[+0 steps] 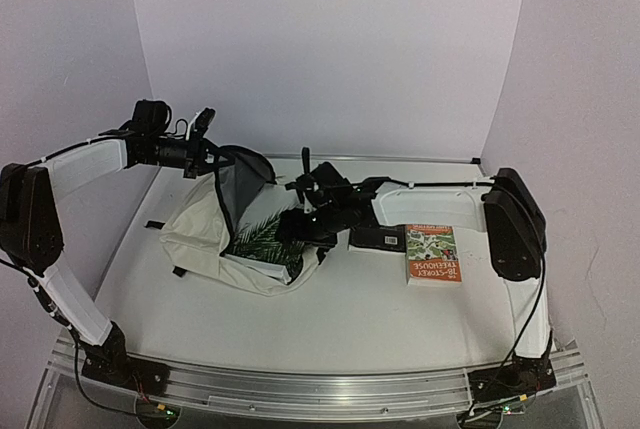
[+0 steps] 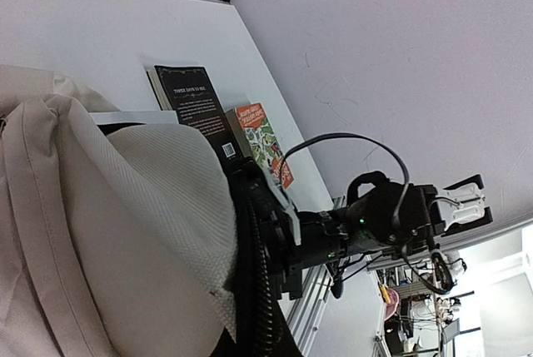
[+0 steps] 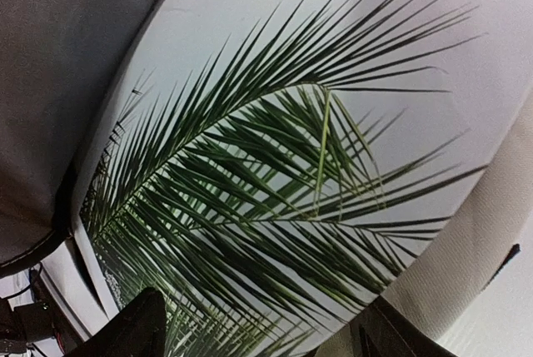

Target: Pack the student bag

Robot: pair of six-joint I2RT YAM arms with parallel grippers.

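A cream bag [image 1: 192,232] lies on the left of the table with its grey-lined flap [image 1: 243,194] lifted. My left gripper [image 1: 208,157] is shut on the flap's dark zipper edge [image 2: 252,270]. Within the bag's opening lies a white, flat item printed with green palm leaves [image 3: 250,166], probably a book or folder. Over its right part stands my right gripper, fingers well apart and nothing gripped between them. A black book [image 2: 196,107] and the orange-and-green Treehouse book [image 1: 432,254] lie right of the bag.
In the top view the right arm [image 1: 430,206] reaches across, partly covering the black book. The front of the table [image 1: 300,331] is bare, but its right side is not. Walls [image 1: 575,149] close in the back and sides.
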